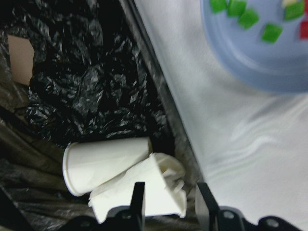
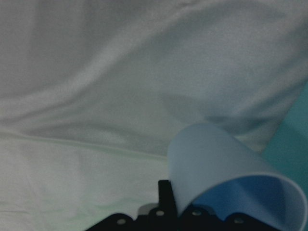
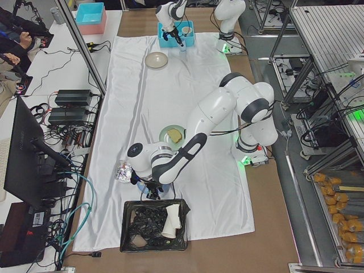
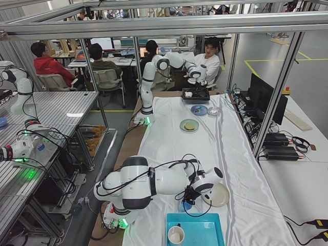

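Note:
My left gripper hangs open above the rim of a black bag-lined bin (image 3: 148, 222), nothing between its fingers. In the bin lie white paper cups (image 1: 106, 163), one crumpled, and a brown scrap (image 1: 20, 60). Beside it a blue plate (image 1: 245, 62) holds green and red cubes. My right gripper is shut on the wall of a light blue cup (image 2: 211, 159), at the edge of a cyan tray (image 4: 195, 228) with a white mug (image 4: 176, 234) in it.
A foil dish (image 3: 124, 170) lies beside the blue plate. A green plate (image 4: 189, 125) with a yellow item is mid-cloth, and a beige plate (image 3: 156, 60) is near the right arm. The middle of the white cloth is largely clear.

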